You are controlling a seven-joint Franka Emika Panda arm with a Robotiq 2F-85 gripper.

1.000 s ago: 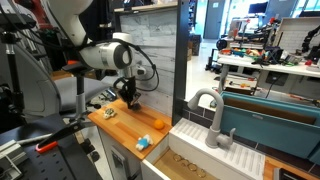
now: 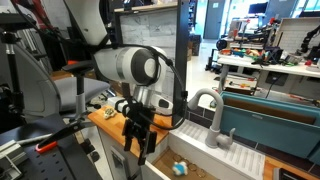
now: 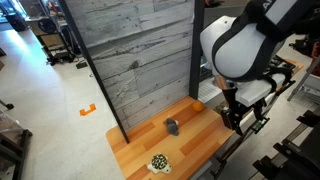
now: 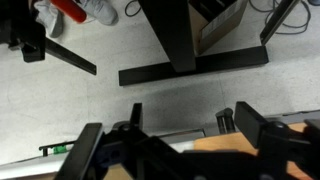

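Observation:
My gripper (image 2: 135,150) hangs low at the front edge of the wooden counter (image 3: 150,135), pointing down. In the wrist view the two dark fingers (image 4: 137,117) stand well apart, with floor and the counter's front edge visible between them. Nothing shows between them, so the gripper is open. On the counter, in exterior view 2, sit a small grey object (image 3: 172,127) and a pale patterned object (image 3: 159,163). The arm covers much of the counter in exterior view 1.
A white sink (image 2: 215,160) with a tall faucet (image 2: 214,108) lies right of the arm, with a small object (image 2: 180,168) inside it. Below the wrist view is floor with a black metal stand bar (image 4: 195,68). A grey plank wall (image 3: 150,60) backs the counter.
The arm has come from the back of the counter towards the front edge, growing larger in exterior view 1. It now hides the blue-white and orange objects' earlier spots. A small object now shows in the sink.

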